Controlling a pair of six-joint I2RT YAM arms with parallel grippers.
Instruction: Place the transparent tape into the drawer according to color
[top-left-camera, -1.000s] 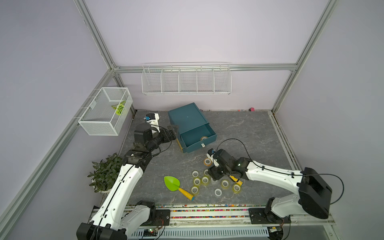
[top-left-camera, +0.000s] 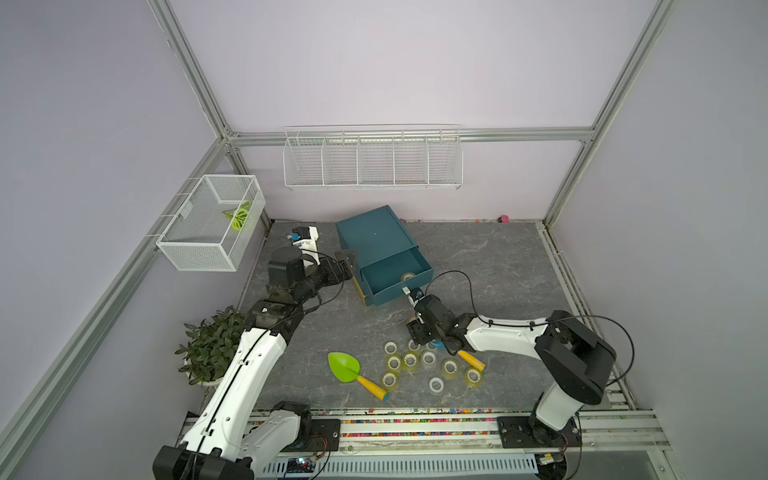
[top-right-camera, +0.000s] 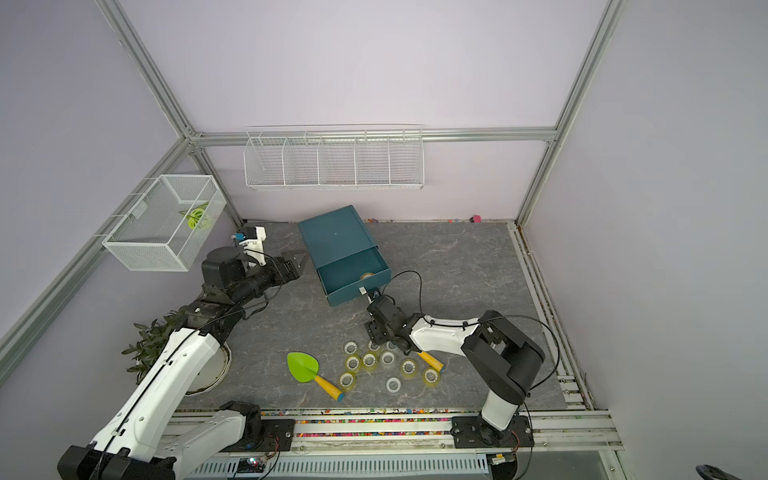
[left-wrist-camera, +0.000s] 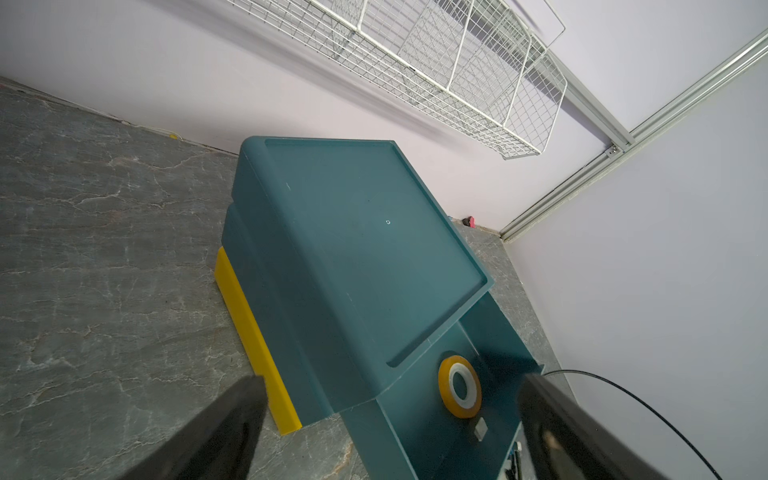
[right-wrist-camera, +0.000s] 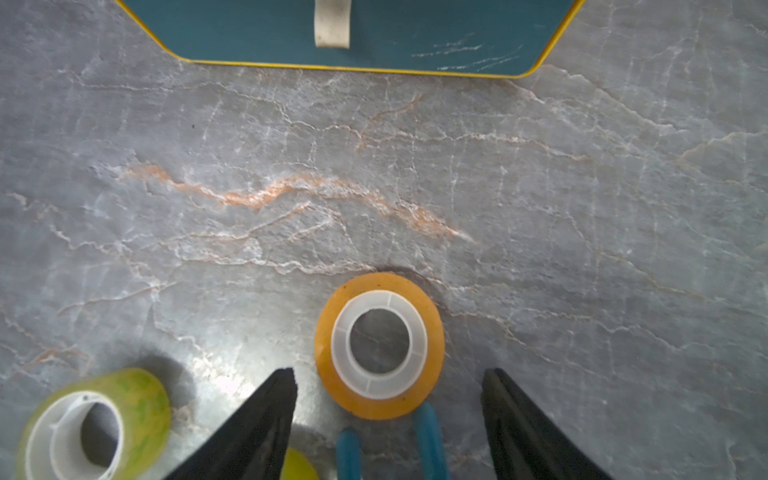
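In the right wrist view an orange-sided tape roll (right-wrist-camera: 326, 353) with a white core lies flat on the grey table. My right gripper is open above it; the roll sits between and slightly beyond its fingertips, apart from both. From the top left view, my right gripper (top-left-camera: 415, 330) hides that roll. The blue drawer box (top-left-camera: 374, 232) stands with its drawer (top-left-camera: 387, 295) pulled out, and one orange roll (left-wrist-camera: 447, 385) rests inside. My left gripper is open beside the box, nothing between its blurred fingers.
Several clear and yellowish rolls, one being a yellow-green roll (right-wrist-camera: 145, 412), lie in front of the box. A green trowel (top-left-camera: 344, 366) is left of them; another tool's orange handle (top-left-camera: 472, 361) is at their right. The table right of the box is clear.
My right gripper has moved left and over the orange roll near the drawer, which showed uncovered a second ago. The left arm and the drawer have stayed put.
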